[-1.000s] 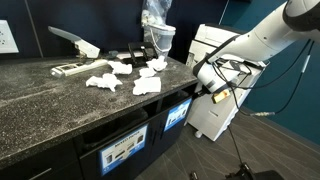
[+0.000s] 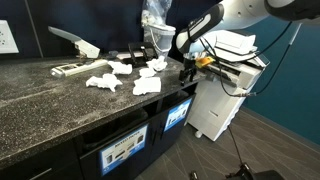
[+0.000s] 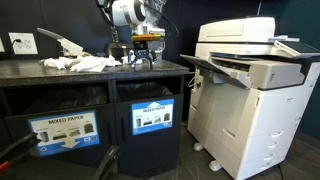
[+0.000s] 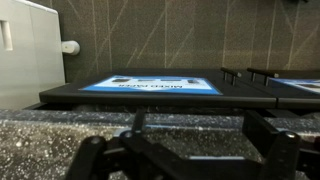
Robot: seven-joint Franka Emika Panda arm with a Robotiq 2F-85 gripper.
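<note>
My gripper is open, its two dark fingers spread wide with nothing between them in the wrist view. In exterior view 1 the gripper [image 2: 187,74] hangs over the right end of the speckled dark counter, close to its front edge. Crumpled white papers or cloths lie on the counter to its left. Exterior view 2 shows the white pile [image 3: 95,64] left of the gripper [image 3: 143,62]. None of these white pieces appears in the wrist view.
Below the counter are dark bin openings with blue-and-white signs [image 3: 152,117]. A white printer [image 3: 245,105] stands to the right. On the counter behind are a clear bucket [image 2: 158,38] and a beige tool-like object [image 2: 78,68].
The arm has risen from low beside the printer and swung left, bringing the gripper up over the counter's right end. The white pieces appear unmoved.
</note>
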